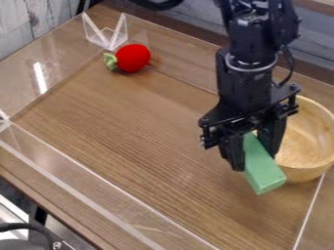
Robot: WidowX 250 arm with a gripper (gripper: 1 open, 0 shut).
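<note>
My black gripper (252,134) reaches down at the right of the camera view, shut on a green block (263,172), which it holds tilted over the near rim of a wooden bowl (311,151). The block's lower end hangs over or against the bowl's front edge; whether it touches cannot be told. The upper part of the block is hidden by the fingers.
A red object with a green top (131,58) lies at the back left, near a clear plastic item (107,31). The wooden table (111,137) is clear across the middle and left. Dark cables show at the lower left.
</note>
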